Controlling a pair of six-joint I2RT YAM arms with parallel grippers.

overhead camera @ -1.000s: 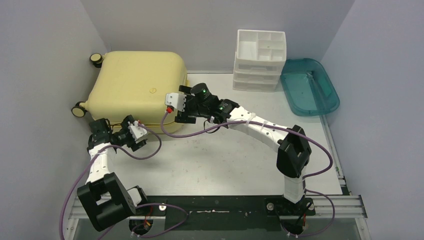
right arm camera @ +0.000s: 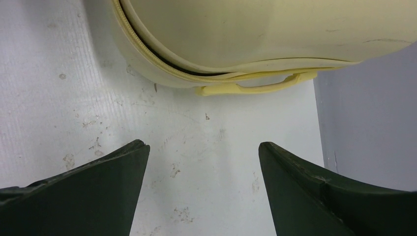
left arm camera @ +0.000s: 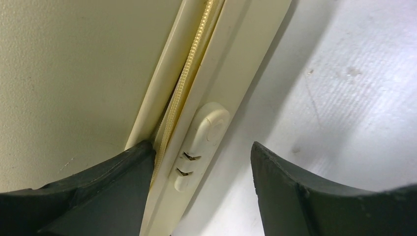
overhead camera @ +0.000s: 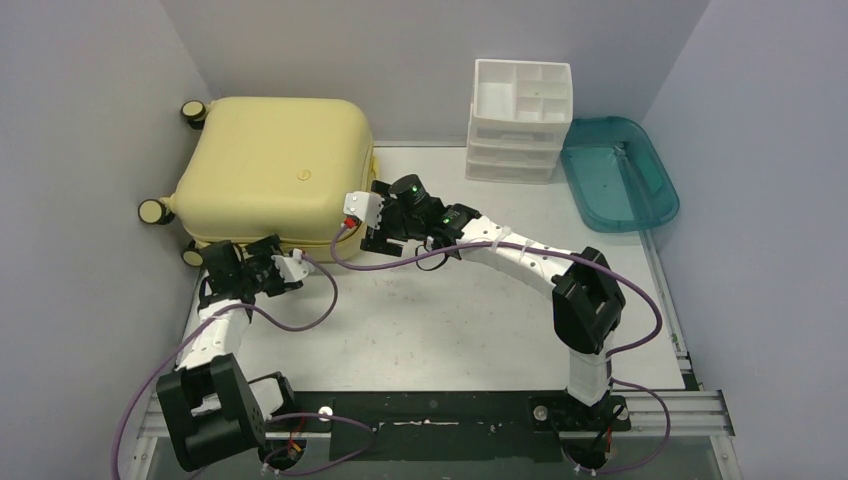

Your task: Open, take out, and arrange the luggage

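Note:
A pale yellow suitcase (overhead camera: 280, 150) lies on its broad side at the back left. At its front left side is my left gripper (overhead camera: 268, 266). In the left wrist view one finger (left arm camera: 135, 167) sits at the seam by the zipper (left arm camera: 182, 83), and the other is beyond the lower shell's rim, with a pale latch (left arm camera: 201, 142) and some table showing between them. Firm contact is unclear. My right gripper (overhead camera: 375, 217) stands open by the suitcase's front right corner, only table between its fingers. The yellow handle (right arm camera: 260, 88) shows ahead of it; a dark gap runs along the seam.
A white drawer unit (overhead camera: 520, 150) stands at the back, with a teal bin (overhead camera: 655, 215) to its right. Grey walls (overhead camera: 70, 200) close in the left, back and right sides. The white table (overhead camera: 430, 340) is clear in front.
My left gripper has moved slightly right, and the suitcase's upper part has shifted a little toward the back, baring another wheel. The right gripper has moved a bit right.

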